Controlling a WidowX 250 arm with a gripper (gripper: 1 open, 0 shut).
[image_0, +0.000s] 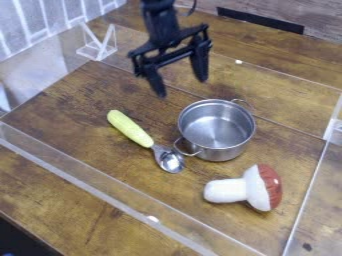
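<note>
The black gripper (159, 75) hangs raised over the back middle of the wooden table (67, 180), open and blurred, with nothing seen between its fingers. Below it, a pale yellow-green spoon handle (128, 127) lies diagonally left of a steel pot (217, 130). The handle's metal spoon (168, 161) head lies at its lower end, beside the pot's handle. At the lower right lies a toy mushroom (245, 190) with a white stem and red cap.
A small white wire-like object (100, 42) stands at the upper left. Clear low walls edge the table at left and right. The left and lower left of the table are bare.
</note>
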